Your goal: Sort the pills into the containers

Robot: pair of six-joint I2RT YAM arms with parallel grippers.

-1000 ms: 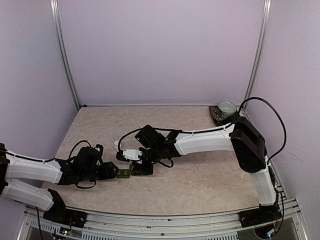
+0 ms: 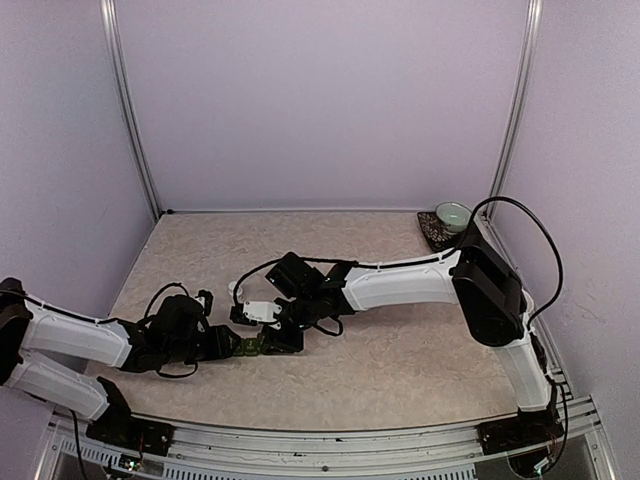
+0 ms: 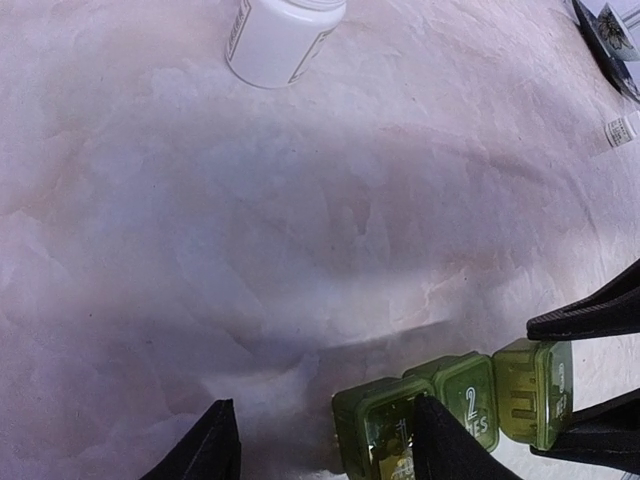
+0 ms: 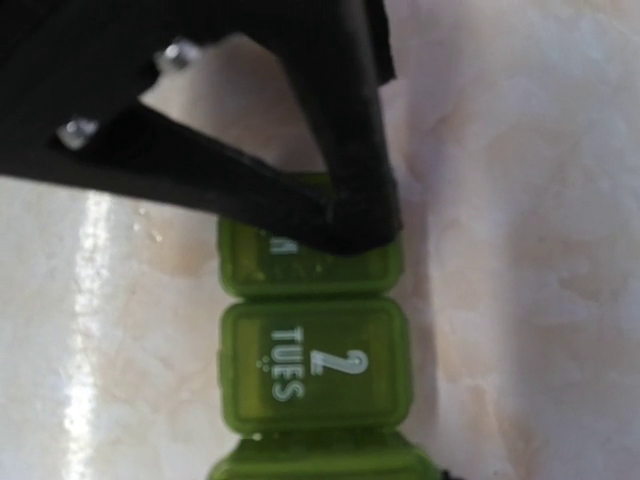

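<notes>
A green pill organizer (image 3: 465,395) lies on the table low in the left wrist view; its lid marked 2 TUES (image 4: 315,365) shows in the right wrist view. My left gripper is part open at the organizer's left end, one finger over the first compartment. My right gripper is shut on the organizer's end compartment, at the right in the left wrist view. A white pill bottle (image 3: 280,40) stands behind the organizer.
A dark patterned tray (image 2: 435,232) with a pale green bowl (image 2: 452,216) sits at the back right. A second small white container (image 3: 620,130) shows at the right of the left wrist view. The back of the table is clear except for the tray and bowl at the right.
Both arms have shifted very slightly in the top view over the last second, the left a little to the right, toward the organizer; otherwise little differs.
</notes>
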